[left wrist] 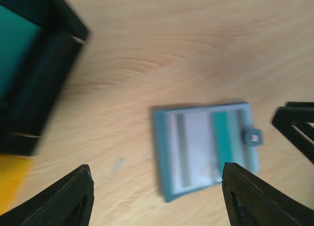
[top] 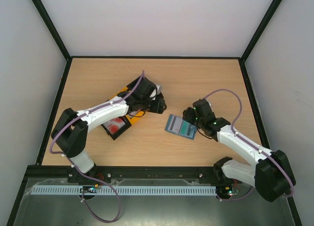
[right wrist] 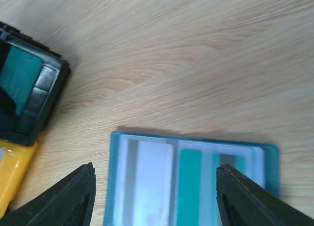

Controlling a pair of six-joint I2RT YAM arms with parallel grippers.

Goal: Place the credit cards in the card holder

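A blue card holder (top: 180,127) with pale and teal slots lies right of centre; in the left wrist view it (left wrist: 196,147) shows whole, in the right wrist view (right wrist: 152,182) it fills the bottom middle. My left gripper (top: 159,108) hangs over bare table between the dark box and the card holder; in its own view its fingertips (left wrist: 75,189) are apart with the holder visible on the table between them. My right gripper (top: 189,116) is open just above the holder's upper right, its fingertips empty. A dark box with a teal card (right wrist: 20,76) sits left of the holder.
A yellow tray (right wrist: 14,169) adjoins the dark box, with further boxes (top: 115,127) partly under the left arm. The table's back and right side (top: 206,73) are clear.
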